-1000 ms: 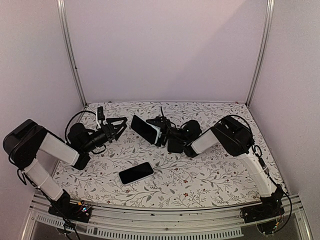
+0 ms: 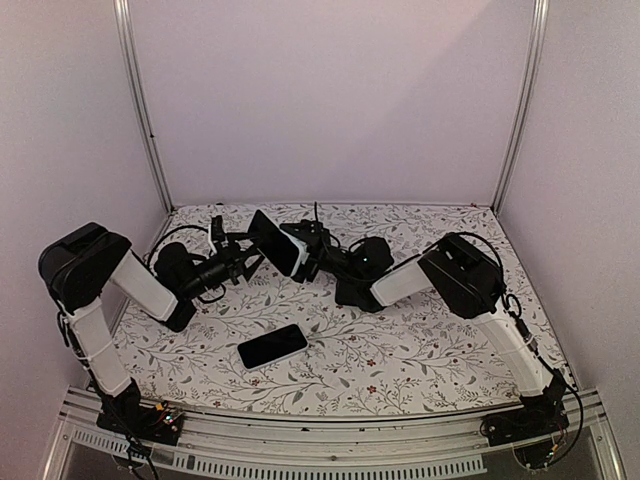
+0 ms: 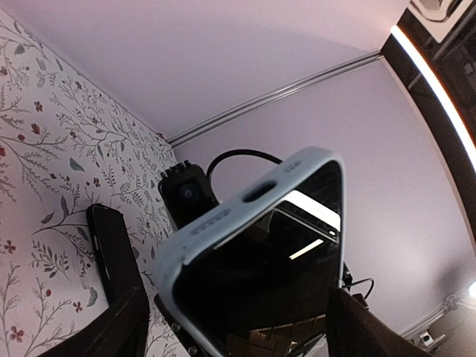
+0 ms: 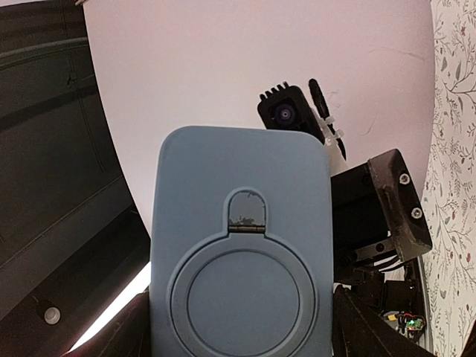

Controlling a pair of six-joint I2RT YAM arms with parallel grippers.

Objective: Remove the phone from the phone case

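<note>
A blue-grey phone case [image 4: 245, 171] with a round ring on its back is raised above the table and tilted, my right gripper shut on its sides. Its front faces my left arm; in the left wrist view the phone [image 3: 290, 253] shows as a glossy black screen inside the pale rim, reflecting a light. My left gripper [image 2: 252, 253] stands open at the left end of the case, its fingers [image 3: 119, 331] to either side of the lower part of the case. Whether they touch it I cannot tell.
A second black-screened device [image 2: 272, 346] with a light edge lies flat at the front of the table. A dark block [image 2: 352, 293] shows below the right arm. The right front of the patterned table [image 2: 430, 350] is clear.
My left gripper has come to the right, closing the gap to the case. The right gripper, with the case, has shifted slightly left. The device on the table has not moved.
</note>
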